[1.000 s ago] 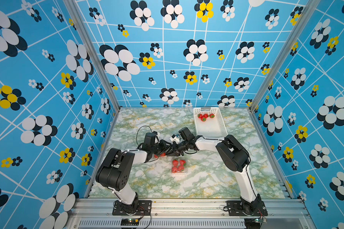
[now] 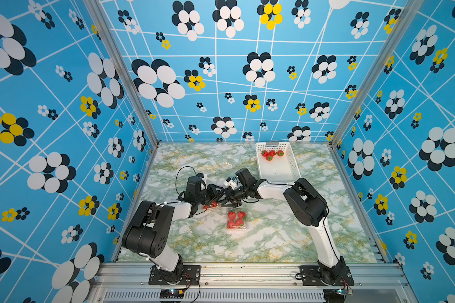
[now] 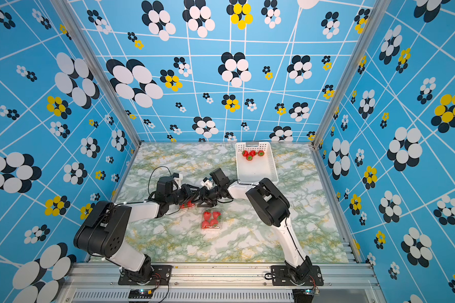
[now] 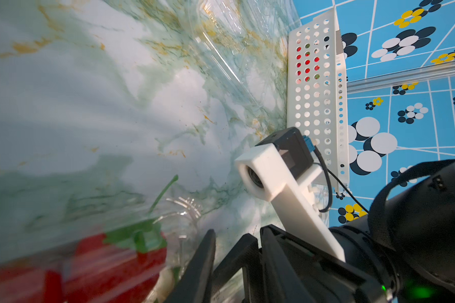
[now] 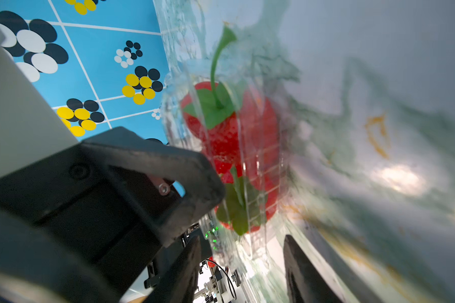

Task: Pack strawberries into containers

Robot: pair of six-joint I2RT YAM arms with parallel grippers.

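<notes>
A clear container of strawberries (image 5: 220,131) lies on its side in the right wrist view, close to both grippers. In the top views it is mostly hidden under my left gripper (image 2: 217,194) and right gripper (image 2: 230,199), which meet at the table's middle. The right gripper stands open beside the container. The left gripper's fingers are apart, partly out of frame; a strawberry (image 4: 118,262) shows behind clear plastic next to them. A second container (image 3: 210,219), filled with strawberries, sits on the table nearer me.
A white perforated basket (image 2: 293,171) at the back right holds several strawberries. Empty clear plastic (image 4: 232,55) lies on the table in the left wrist view. The table's front corners are clear.
My left arm has shifted, its elbow moving left and its gripper slightly back from my right gripper. The right arm and the nearer container look unchanged.
</notes>
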